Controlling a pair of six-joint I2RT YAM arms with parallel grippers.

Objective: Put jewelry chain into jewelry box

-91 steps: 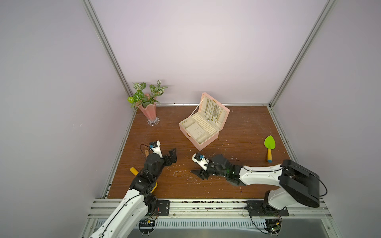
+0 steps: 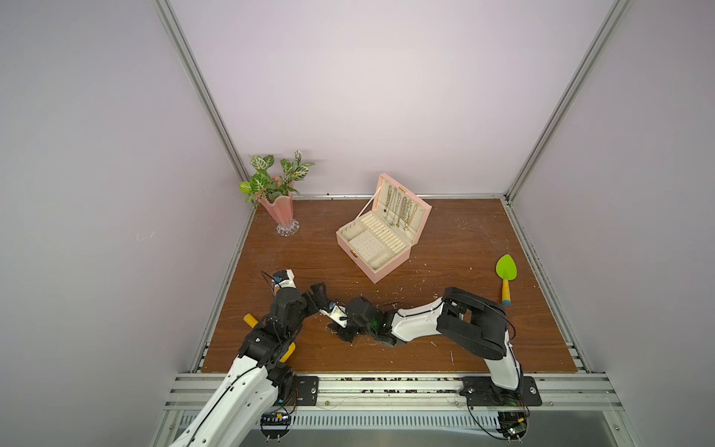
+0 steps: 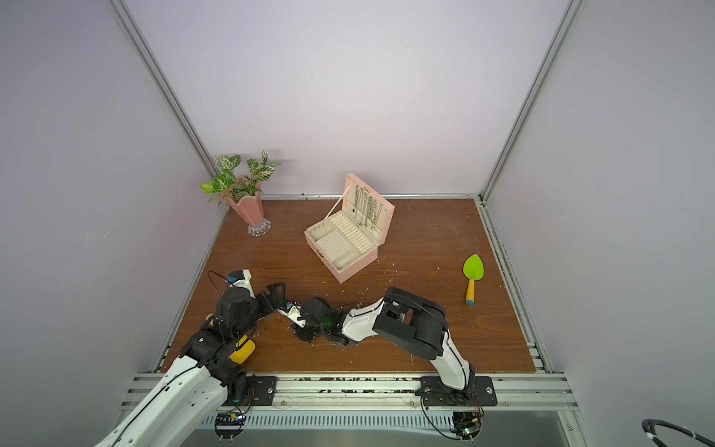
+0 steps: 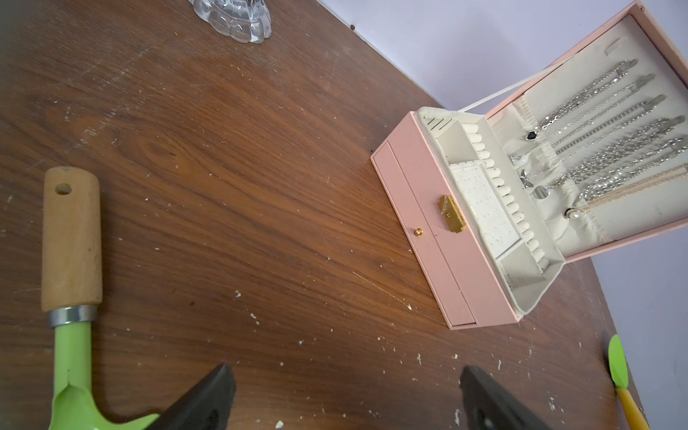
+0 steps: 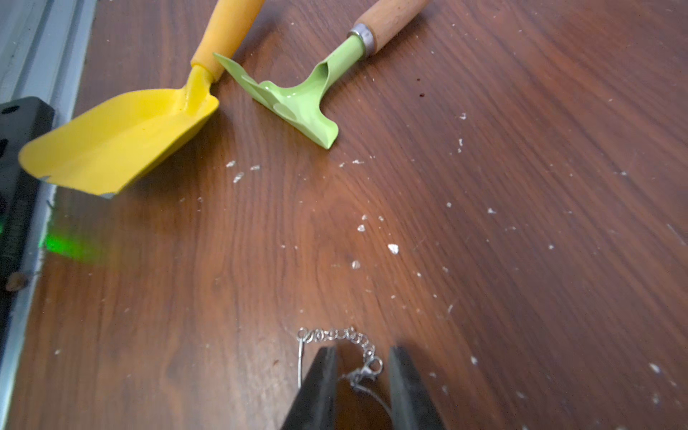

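Observation:
A thin silver jewelry chain lies on the wooden table in the right wrist view, its small links and clasp right at my right gripper. A narrow gap stands between that gripper's fingers, with part of the chain showing in it; contact cannot be told. The left finger hides some of the strand. My left gripper is wide open and empty above the table. Beyond it, the pink jewelry box has its lid up, with several chains hanging inside the lid.
A yellow trowel and a green hand tool lie at the left. A potted plant stands at the back left, a green trowel at the right. Both arms are close together near the front.
My right arm has swept left and its gripper now stands over the chain, close beside the left gripper. The left arm has shifted only slightly. The box is unchanged.

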